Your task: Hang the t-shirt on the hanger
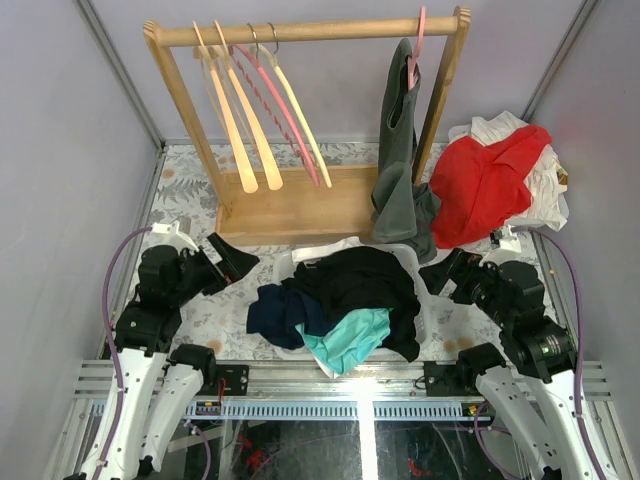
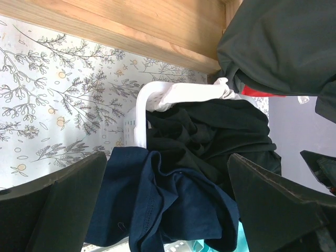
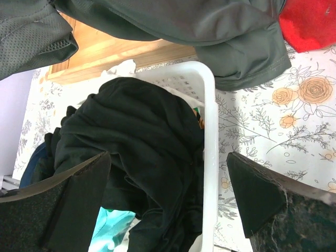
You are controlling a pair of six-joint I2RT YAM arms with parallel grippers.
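A white basket (image 1: pixel 424 290) in the middle holds a black garment (image 1: pixel 365 285), a navy one (image 1: pixel 283 312) and a turquoise one (image 1: pixel 352 337); which is the t-shirt I cannot tell. On the wooden rack hang two wooden hangers (image 1: pixel 238 140), a pink hanger (image 1: pixel 285 110) and a cream hanger (image 1: pixel 300 115), all bare. A dark green garment (image 1: pixel 398 130) hangs from another pink hanger (image 1: pixel 417 45) at the rail's right end. My left gripper (image 1: pixel 232 264) stands open at the basket's left, empty. Right of the basket, my right gripper (image 1: pixel 447 275) is open too, nothing between its fingers.
The rack's wooden base (image 1: pixel 300 205) lies just behind the basket. Red cloth (image 1: pixel 487 185) and cream cloth fill a second white bin (image 1: pixel 563 208) at the back right. Patterned floor (image 3: pixel 262 131) is bare to the right of the basket.
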